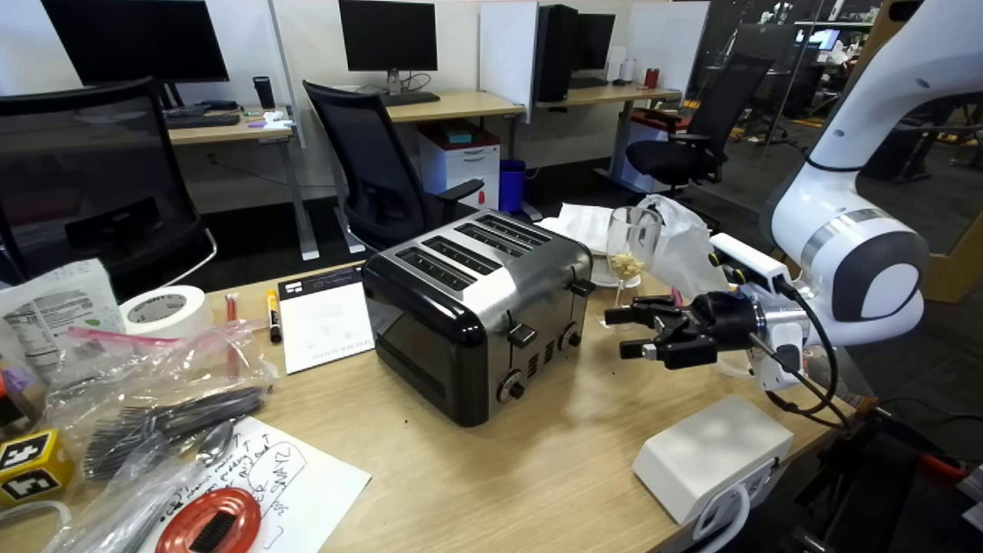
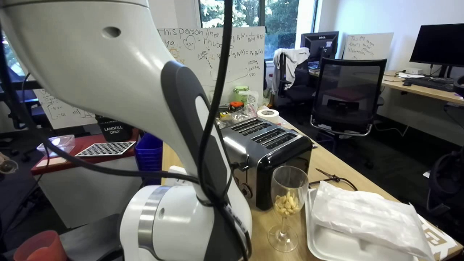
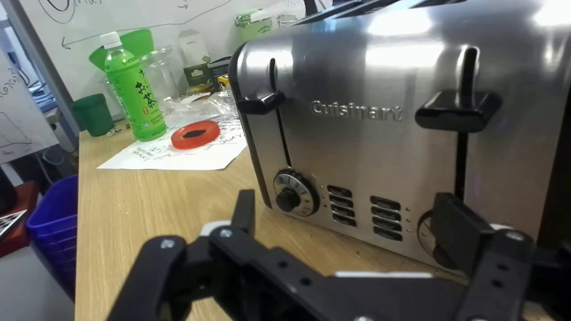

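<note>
A steel and black toaster (image 1: 516, 318) stands upright on the table, its two black levers and its dials on the side toward the arm. My gripper (image 1: 624, 332) is open in front of that side, with a gap to the toaster. In the wrist view, the near lever (image 3: 459, 111) is at upper right and the other lever (image 3: 261, 102) further left, both high in their slots. One of my fingers (image 3: 464, 230) partly covers the right dial; the left dial (image 3: 295, 193) shows fully. Nothing sits between the fingers.
A stemmed glass with pale pieces inside (image 2: 288, 202) stands close to the toaster, beside a white tray (image 2: 335, 248) with a bag on it. A white box (image 1: 714, 452) sits at the table's near right edge. Bags and paper fill the left; bare wood lies before the toaster.
</note>
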